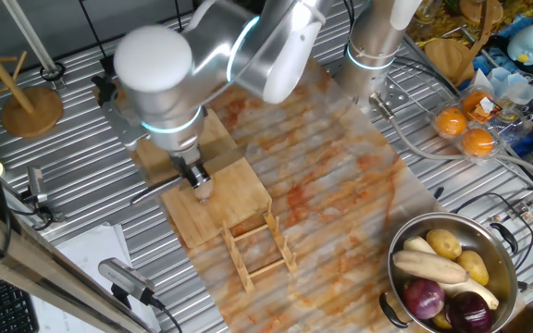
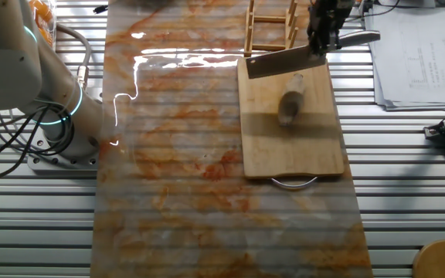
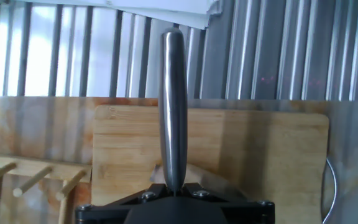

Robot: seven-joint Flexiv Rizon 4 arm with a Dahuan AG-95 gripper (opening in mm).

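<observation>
A knife with a steel handle [image 3: 174, 112] is clamped in my gripper, which is shut on it. In exterior view 2 its broad blade [image 2: 287, 62] hangs over one end of the wooden cutting board [image 2: 257, 150], and the handle points away past the board's side. A greyish, elongated food piece [image 2: 290, 100] lies on the board just beside the blade in that view; whether they touch, I cannot tell. From the wrist, this piece [image 3: 213, 179] is mostly hidden behind my gripper. Exterior view 1 has the gripper [image 1: 192, 174] low above the board.
A wooden rack [image 1: 259, 250] stands against the board's end. To the right sits a steel pot [image 1: 398, 277] of potatoes, pale roots and purple onions. Papers [image 2: 416, 58] lie beyond the marbled mat [image 2: 176, 154], whose middle is clear.
</observation>
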